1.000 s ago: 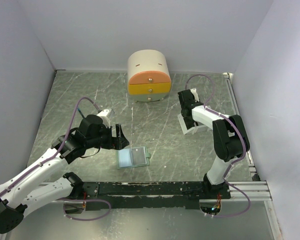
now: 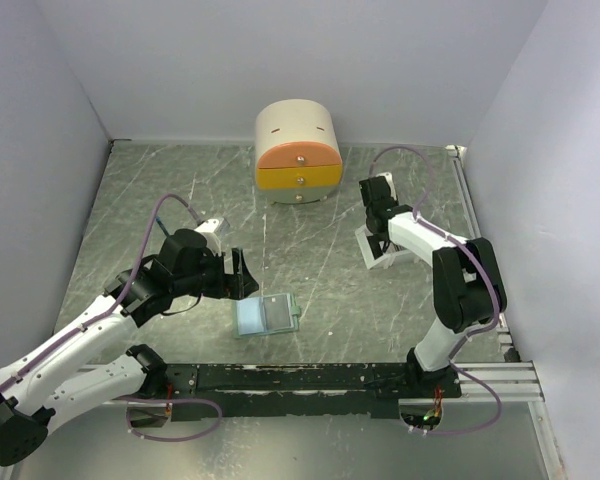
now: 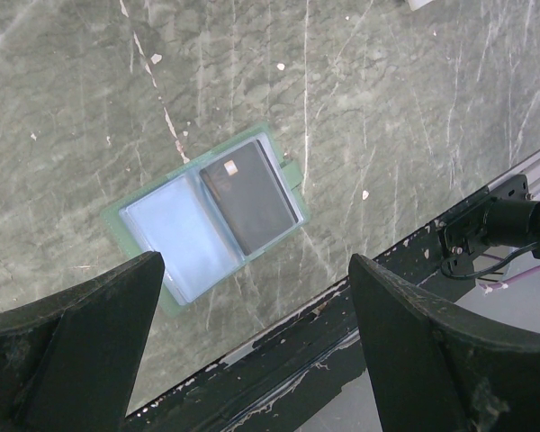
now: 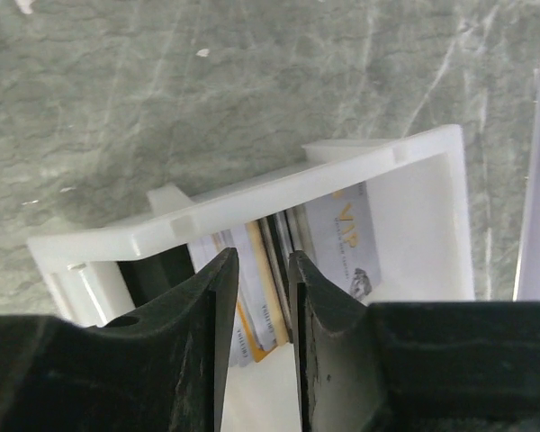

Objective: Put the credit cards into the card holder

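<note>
A white tray (image 4: 378, 153) holds a row of stacked cards, including a grey card with gold VIP lettering (image 4: 337, 229) and pale striped cards (image 4: 252, 288). My right gripper is part open just over these cards, nothing clearly between its fingers. On the near middle of the table lies a green-edged card holder (image 3: 123, 223) with a pale blue pocket (image 3: 184, 238) and a grey pocket (image 3: 250, 200). My left gripper hangs open above and near it, empty.
A rounded box with orange and yellow drawers (image 2: 300, 170) stands at the back middle. The grey marble table (image 2: 160, 170) is clear between it and the card holder. A dark rail runs along the front edge.
The right arm has shifted very slightly at the white tray, toward the front and right. The left arm stays still.
</note>
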